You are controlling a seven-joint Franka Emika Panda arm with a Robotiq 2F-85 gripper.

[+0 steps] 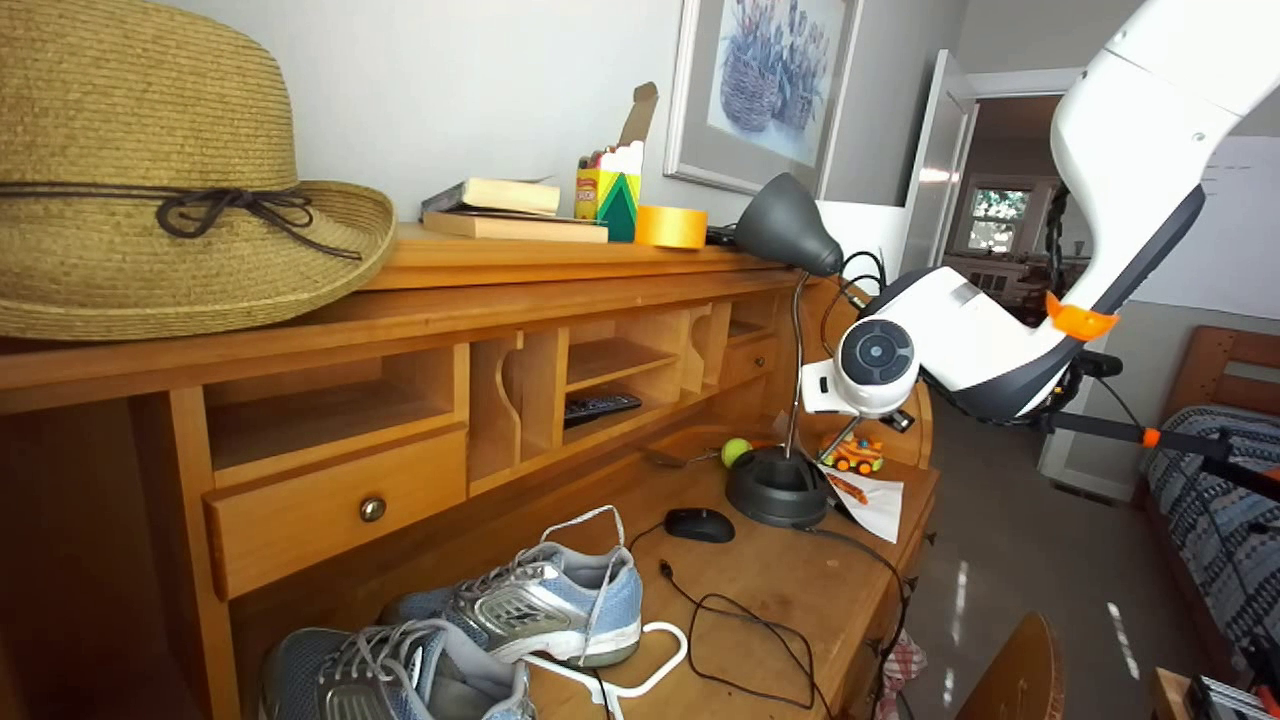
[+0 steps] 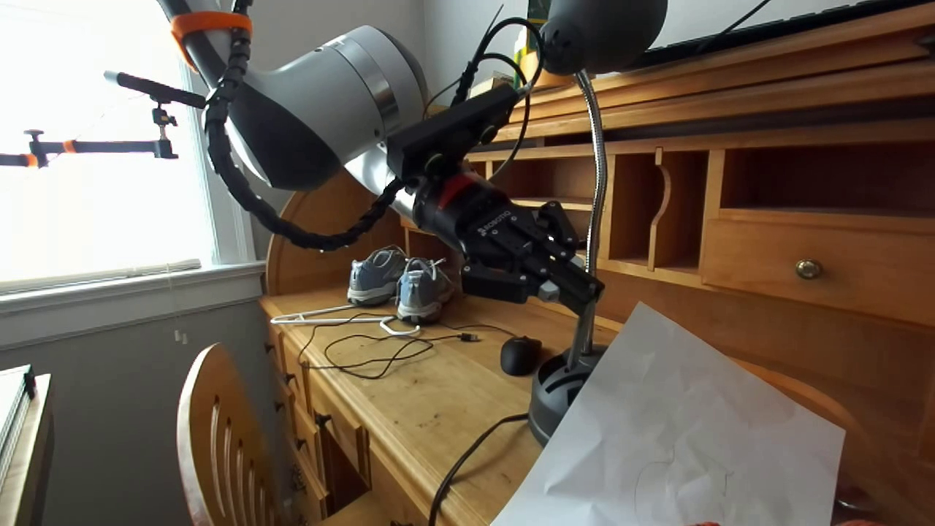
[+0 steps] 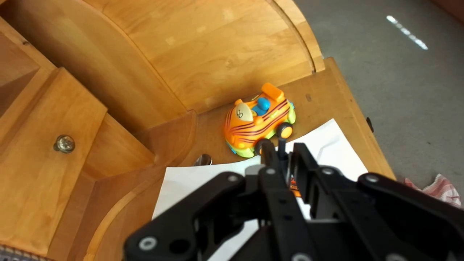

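My gripper [image 2: 591,296] is beside the neck of the desk lamp [image 2: 605,33], above its black base [image 2: 550,412]. In the wrist view the fingers are close together around a thin dark rod [image 3: 282,150], whose end shows between their tips. From the exterior a slim grey rod [image 2: 578,340] slants down from the fingertips to the lamp base; whether it rests in the base cannot be told. Under the fingers lies white paper [image 3: 191,182], with a small orange item [image 3: 294,187] partly hidden. An orange toy car [image 3: 256,121] stands just past the paper.
A black mouse [image 1: 699,524], loose cables [image 1: 756,624], sneakers [image 1: 552,600] and a white hanger [image 1: 654,678] occupy the desk. Shelves [image 1: 624,360] rise along the back. Bare wood shows along the desk's front edge [image 2: 394,394].
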